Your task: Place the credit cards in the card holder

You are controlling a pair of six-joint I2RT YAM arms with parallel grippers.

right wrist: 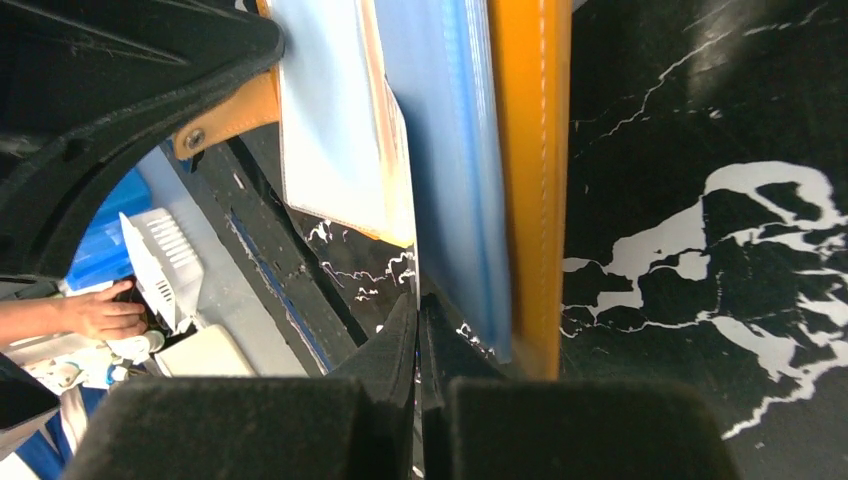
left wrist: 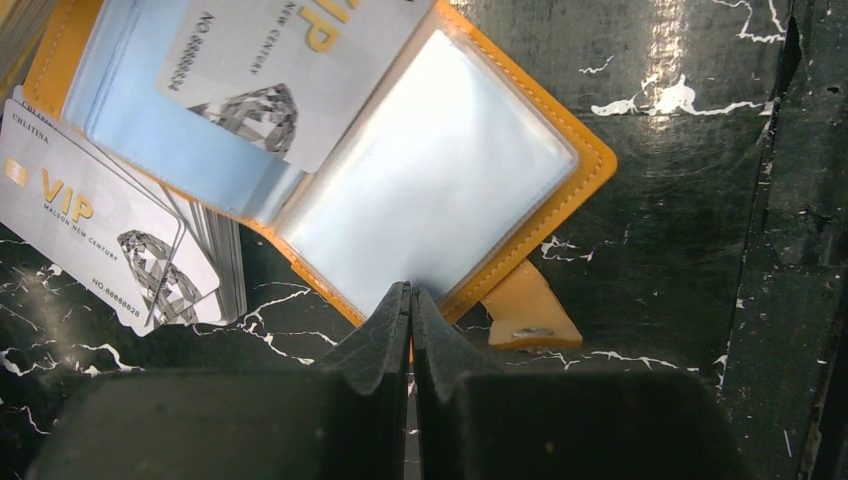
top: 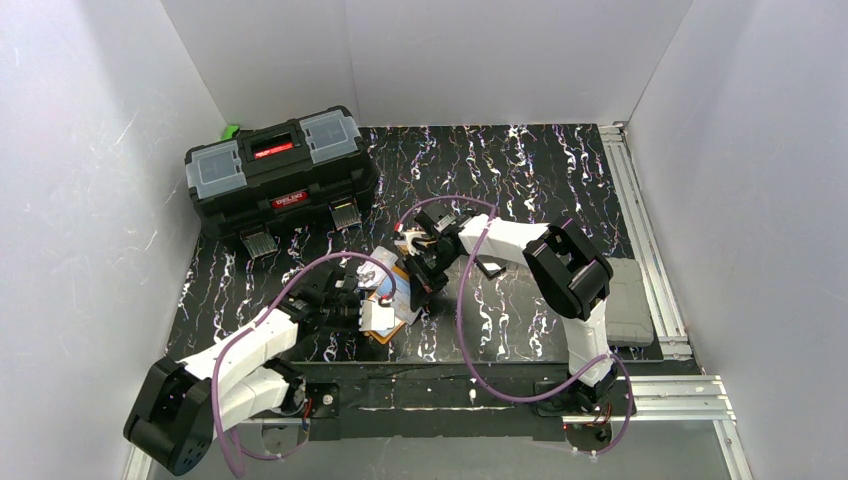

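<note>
An orange-edged card holder point(left wrist: 600, 165) lies spread with clear sleeves in the left wrist view. A silver VIP card point(left wrist: 200, 60) is at its upper part; whether it sits inside a sleeve I cannot tell. Beside the holder is a fanned stack of VIP cards point(left wrist: 95, 215). My left gripper is shut over the holder's lower corner, with nothing visible between its fingertips. In the right wrist view, my right gripper is shut with the thin edge of a silver VIP card held between its tips. Left gripper fingers point(right wrist: 140, 130) show close by.
A black toolbox point(top: 290, 175) stands at the back left. To the right of the right gripper lies a small dark object point(top: 491, 268), and a grey case point(top: 628, 303) sits at the right edge. The back middle of the table is clear.
</note>
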